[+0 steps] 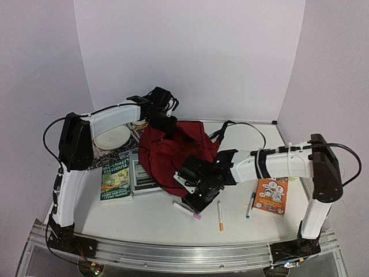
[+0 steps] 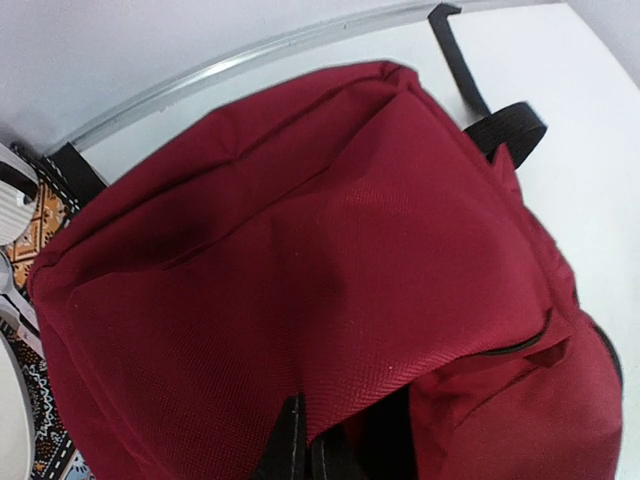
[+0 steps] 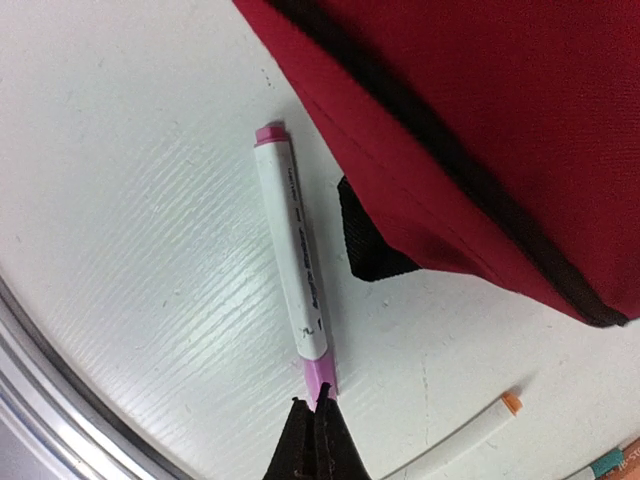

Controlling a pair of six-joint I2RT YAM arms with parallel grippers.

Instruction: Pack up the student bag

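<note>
The red bag lies in the middle of the table. My left gripper is shut on the bag's fabric at the edge of its dark opening. On the table beside the bag lies a white marker with pink ends, resting flat. In the right wrist view my right gripper is shut with nothing between its fingers; the tips overlap the marker's lower pink end in the picture, and the marker lies outside them. An orange-ended marker and a teal-ended marker rest to the right.
A green Treehouse book and a grey framed item sit left of the bag. Behind them is a white plate on a patterned cloth. An orange book lies at right. The table's front strip is clear except for the markers.
</note>
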